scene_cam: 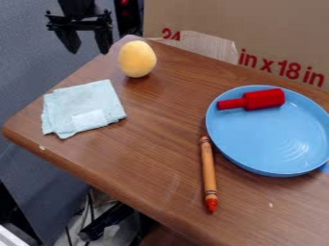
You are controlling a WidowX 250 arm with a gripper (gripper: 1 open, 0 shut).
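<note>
My black gripper (88, 38) hangs at the top left, beyond the table's far left edge and up-left of a yellow rounded object (138, 59); its fingers are apart with nothing visible between them. A folded pale cloth (81, 108) lies on the left of the wooden table (148, 163). On the right, a blue plate (270, 142) holds a red cylinder with a narrow handle (263, 99). An orange crayon (209, 178) lies left of the plate, pointing toward the front.
A cardboard box (247, 34) stands along the back right. The middle of the table is clear. Dark floor and some equipment show below the left edge.
</note>
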